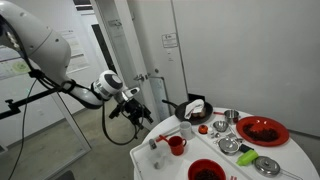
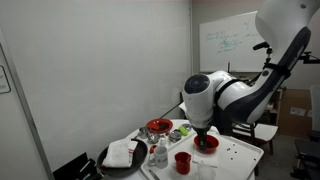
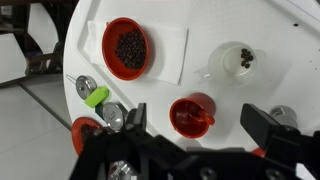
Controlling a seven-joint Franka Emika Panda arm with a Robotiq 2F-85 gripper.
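My gripper stands open above the white tray, its dark fingers wide apart with nothing between them. Below, in the wrist view, a red mug appears in the gap between the fingertips. Beyond it is a clear cup with a few dark beans inside. A red bowl holding a heap of dark beans rests on a white napkin. From the first exterior view, the gripper hangs in the air at the table's left side, apart from the red mug.
A large red dish, metal pots and a green-handled item crowd the table's far side. A black pan holds a white cloth. Bare tray surface shows around the clear cup.
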